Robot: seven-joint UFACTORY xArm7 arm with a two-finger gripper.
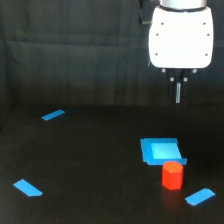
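Observation:
A small red block (172, 176) with a hexagon-like outline stands on the black table, at the near edge of a blue-taped square (162, 151) with a paler middle. High above and a little beyond the square hangs my gripper (179, 99), pointing down beneath the white arm link. Its slim fingers look close together, and nothing shows between them. At this size I cannot make out whether they are apart or touching.
Strips of blue tape lie on the table: one at the back left (53, 115), one at the front left (27, 188) and one at the front right (200, 197). The table's middle and left are otherwise clear. A dark curtain (75, 60) hangs behind.

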